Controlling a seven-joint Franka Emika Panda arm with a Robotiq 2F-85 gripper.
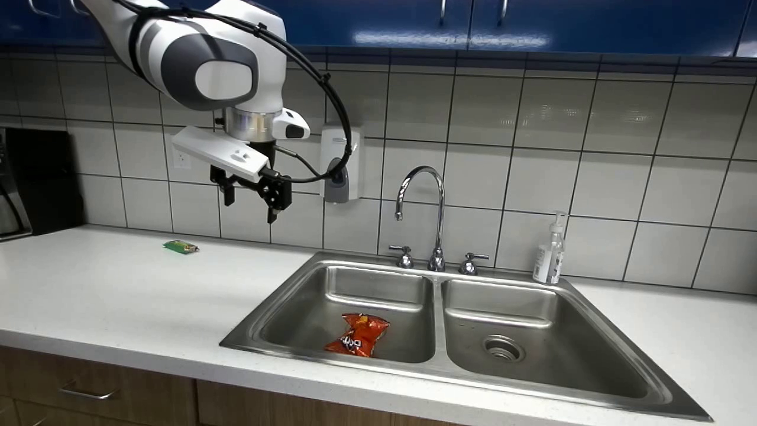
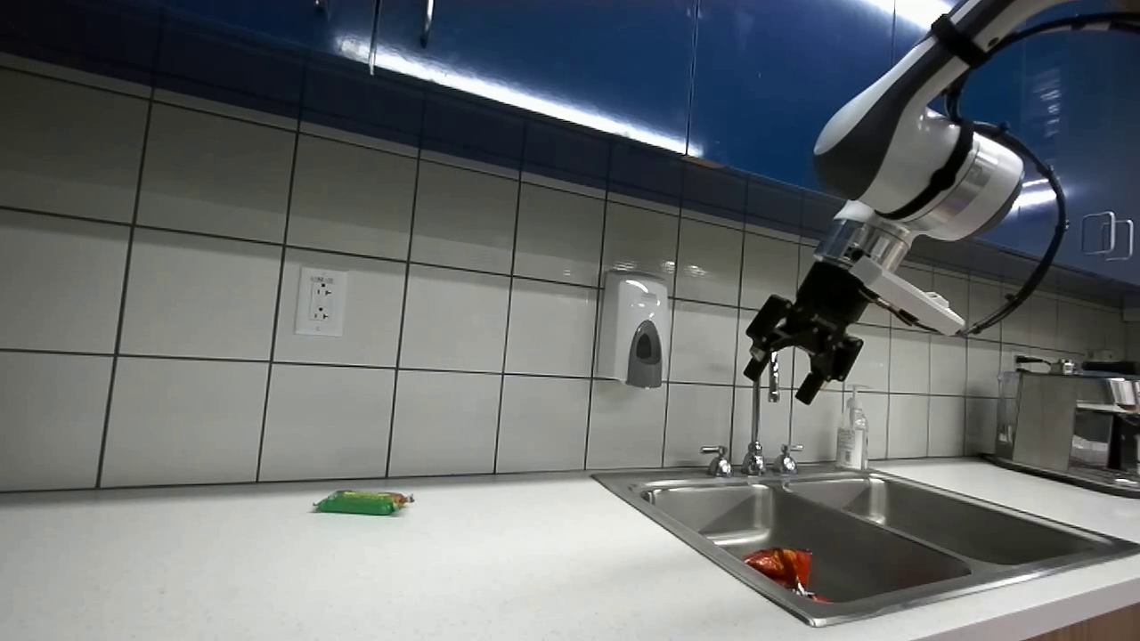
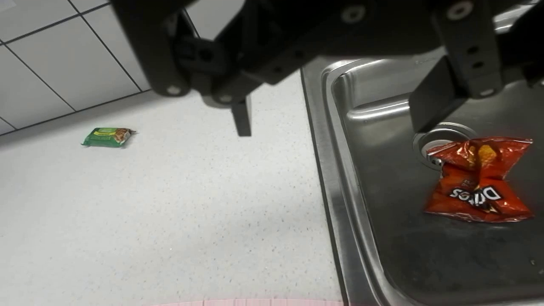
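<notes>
High over the counter, left of the sink in exterior view 1, my gripper hangs open and holds nothing. In the wrist view its fingers stand wide apart above the counter and the sink's edge. A red Doritos bag lies on the floor of the left sink basin; the wrist view shows the bag crumpled beside a drain. A small green packet rests on the counter near the tiled wall. In the wrist view the packet is to the left, apart from the gripper.
The double sink has a tall faucet behind it. A soap dispenser is fixed to the wall, and a pump bottle stands behind the right basin. Between packet and sink the counter is bare.
</notes>
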